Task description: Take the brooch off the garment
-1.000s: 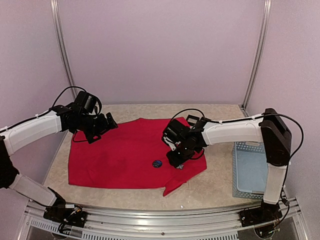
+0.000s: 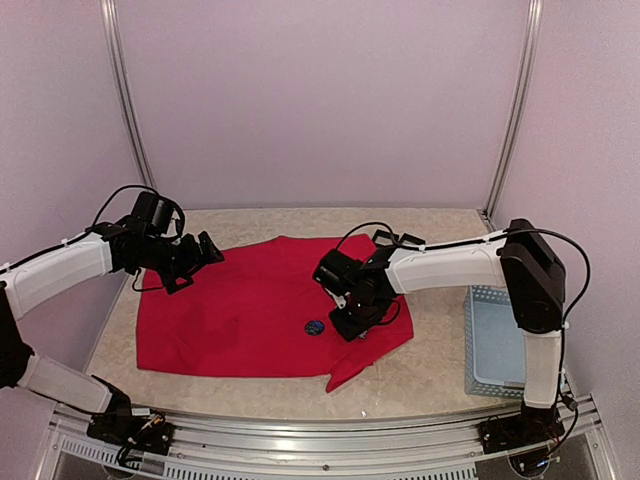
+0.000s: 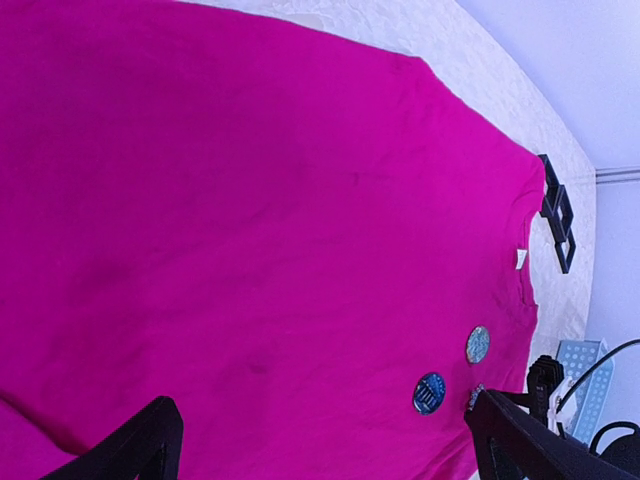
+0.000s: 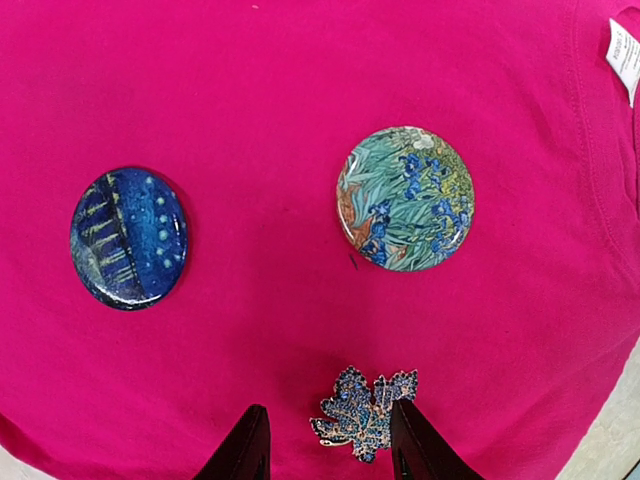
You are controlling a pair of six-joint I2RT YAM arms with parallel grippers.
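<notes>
A red garment (image 2: 230,310) lies spread on the table, showing magenta in the wrist views. In the right wrist view it carries a blue oval badge (image 4: 128,238), a round iris-patterned badge (image 4: 404,198) and a glittery leaf-shaped brooch (image 4: 360,412). My right gripper hovers over the leaf brooch, its fingers parted, the right fingertip overlapping the brooch's edge in view; contact cannot be told. My left gripper stands open above the garment's left part, nothing between its fingers.
A light blue basket (image 2: 478,350) sits at the right edge of the table. A black object (image 3: 555,205) lies behind the garment at the back right. Bare table (image 2: 430,375) shows at front right.
The left arm has drawn back toward its own side compared with about a second ago, also slightly lower in the top view. The garment lies as before.
</notes>
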